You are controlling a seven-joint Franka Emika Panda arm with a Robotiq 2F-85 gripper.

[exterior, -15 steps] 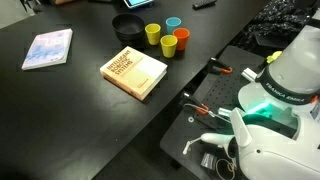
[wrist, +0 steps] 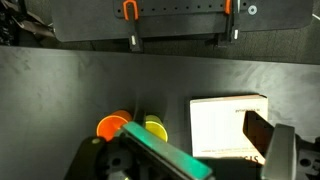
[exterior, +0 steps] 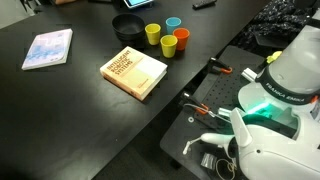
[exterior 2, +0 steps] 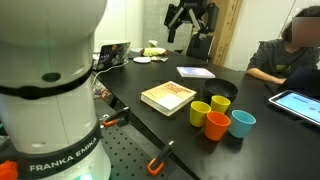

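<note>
My gripper (exterior 2: pixel 191 30) hangs high above the table with its fingers spread apart and nothing between them. In the wrist view, the dark fingers (wrist: pixel 262 132) stand wide on either side of the lower frame. Below lies a thick book (exterior: pixel 133 72) with an orange and cream cover, flat on the table. Two yellow cups (exterior: pixel 153 34), an orange cup (exterior: pixel 182 38) and a blue cup (exterior: pixel 173 23) stand in a cluster beside a black bowl (exterior: pixel 128 27). From above, the orange cup (wrist: pixel 110 126) and a yellow cup (wrist: pixel 155 127) show partly behind the gripper.
Farther off, a pale book (exterior: pixel 48 47) lies flat. A tablet (exterior 2: pixel 297 105) with a lit screen lies behind the cups. A person (exterior 2: pixel 284 60) sits at the far side. The dark table (exterior: pixel 60 125) is clear across its near part.
</note>
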